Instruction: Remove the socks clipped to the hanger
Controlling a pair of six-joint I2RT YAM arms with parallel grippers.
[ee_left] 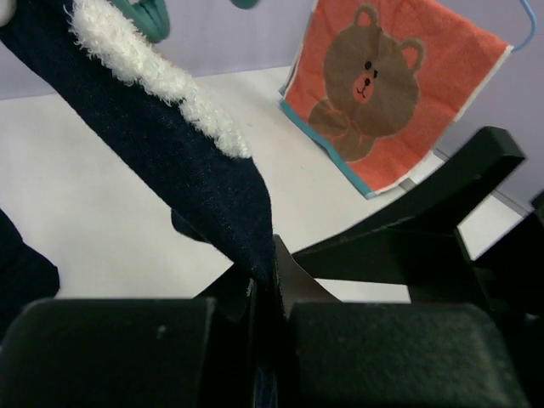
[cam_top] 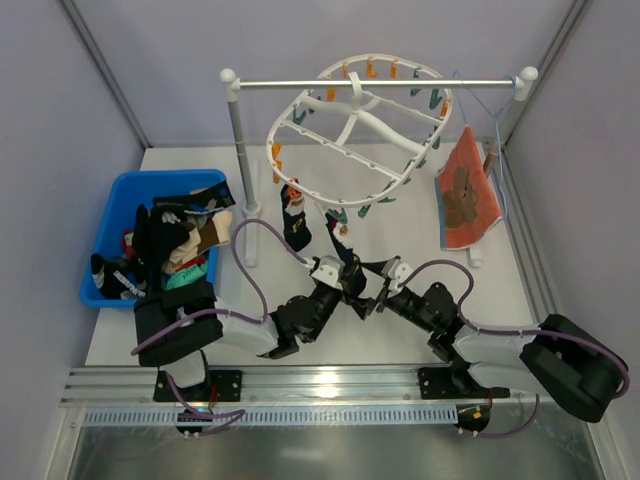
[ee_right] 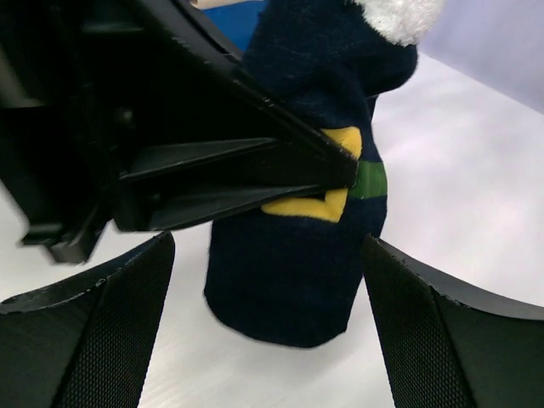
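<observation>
A dark navy sock with white fluffy trim [ee_left: 161,161] hangs from the round white hanger [cam_top: 275,165], stretched down into my left gripper, which is shut on its cloth. In the right wrist view, yellow and green patches mark the sock's lower part [ee_right: 280,289], with the left gripper's dark fingers [ee_right: 280,166] across it. My right gripper [cam_top: 368,287] is open beside the sock's lower end, one finger on either side in its own view. A second Santa-patterned sock [cam_top: 296,222] hangs from the hanger just to the left.
At the left stands a blue bin [cam_top: 120,215] full of socks and cloths. An orange bear towel [cam_top: 465,195] hangs at the right. Both arms are close together below the hanger. White table [cam_top: 400,215] lies bare around them.
</observation>
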